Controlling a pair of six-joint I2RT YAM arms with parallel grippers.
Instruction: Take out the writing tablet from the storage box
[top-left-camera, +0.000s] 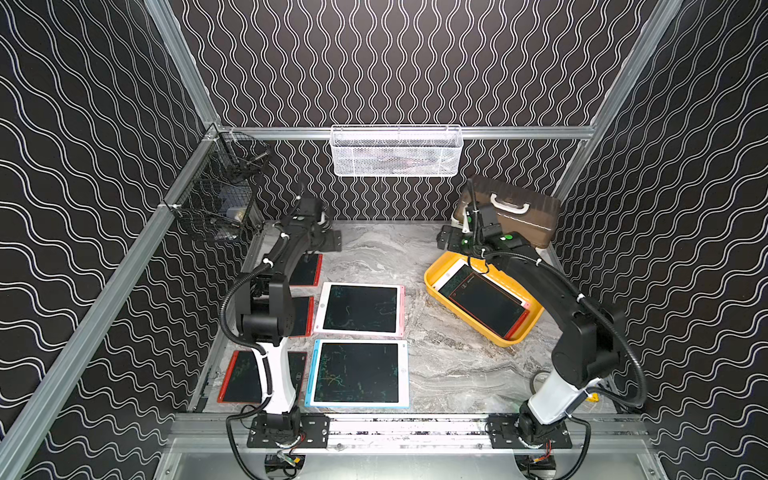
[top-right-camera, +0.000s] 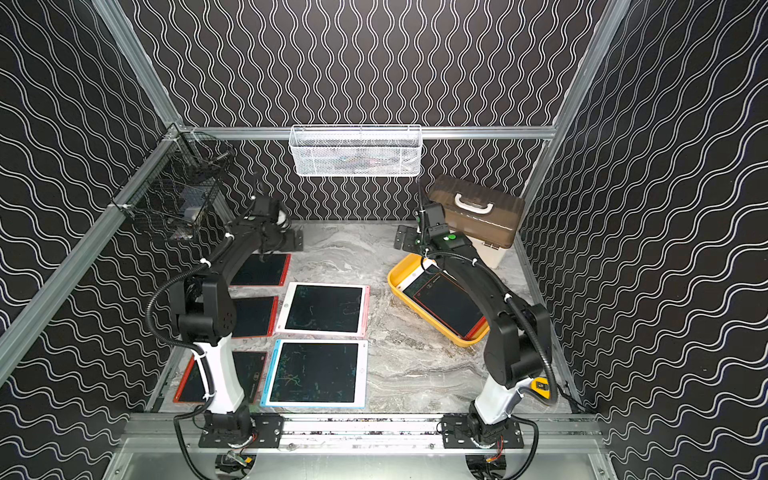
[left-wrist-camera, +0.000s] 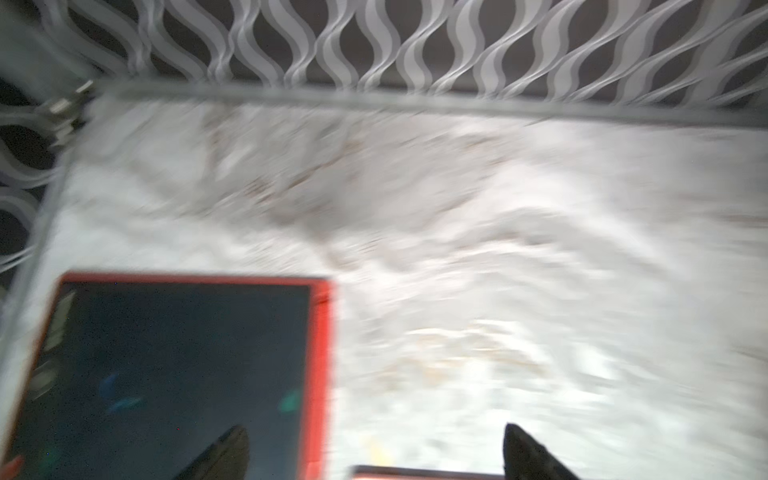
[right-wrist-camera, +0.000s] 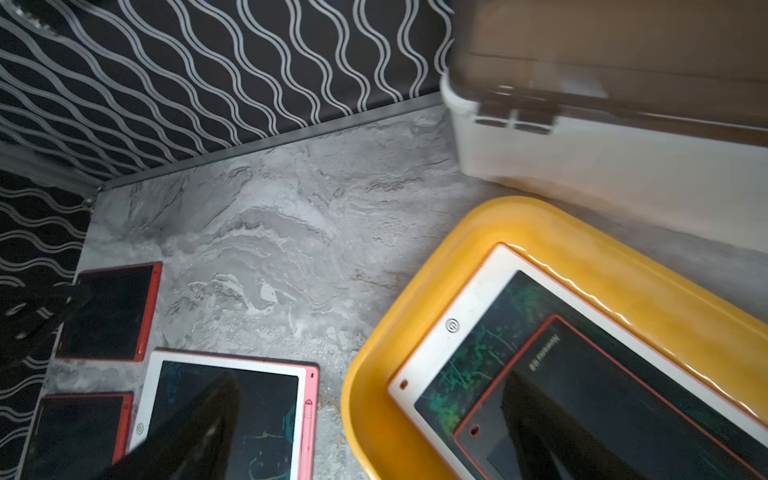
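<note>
In the yellow storage box (top-left-camera: 436, 274), a white writing tablet (right-wrist-camera: 472, 316) with a red edge lies beneath a darker, red-edged one (right-wrist-camera: 600, 400). My right gripper stands open above the table by the box's far left end, empty between its fingers. Over on the table's left, my left gripper is open too, holding nothing, near a red-edged tablet (left-wrist-camera: 176, 376). Part of the box is covered by the right arm in the top left view.
A pink-edged tablet (top-left-camera: 360, 309), a blue-edged tablet (top-left-camera: 357, 373) and several red-edged ones cover the table's left side. Behind the yellow box is a case with a brown lid (top-right-camera: 477, 209). Bare table (top-left-camera: 432, 360) shows in the middle.
</note>
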